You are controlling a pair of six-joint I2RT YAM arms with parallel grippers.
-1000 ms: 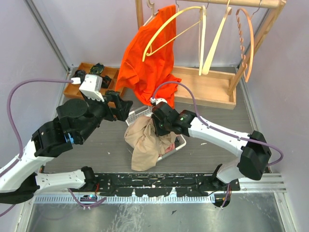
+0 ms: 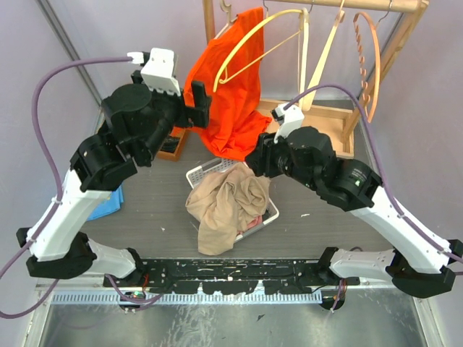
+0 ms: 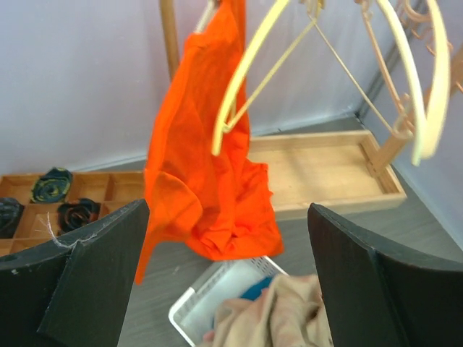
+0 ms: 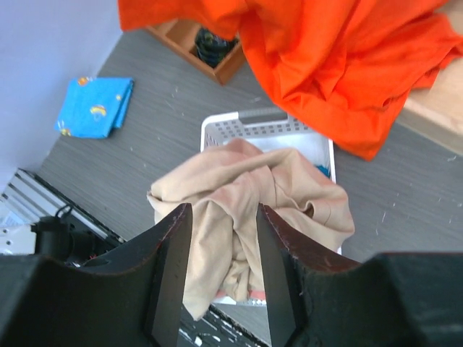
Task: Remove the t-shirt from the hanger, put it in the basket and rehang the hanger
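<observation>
An orange t-shirt hangs at the left of the wooden rack, its lower part draped in folds near the floor. At its top, part of a pale hanger shows; much of that hanger is hidden by the cloth. My left gripper is open in front of the shirt's left side in the top view, with nothing between its fingers. Below the shirt and to its right, my right gripper also stands open and empty, its fingers above the beige cloth.
A white basket holds the beige cloth. Empty wooden hangers hang from the rack bar to the right. A divided wooden box stands behind left; a blue folded cloth lies left. Grey floor is bare right of the basket.
My right gripper has risen from the basket and moved right, leaving the beige cloth there. The left gripper has moved up and right, closer to the orange shirt.
</observation>
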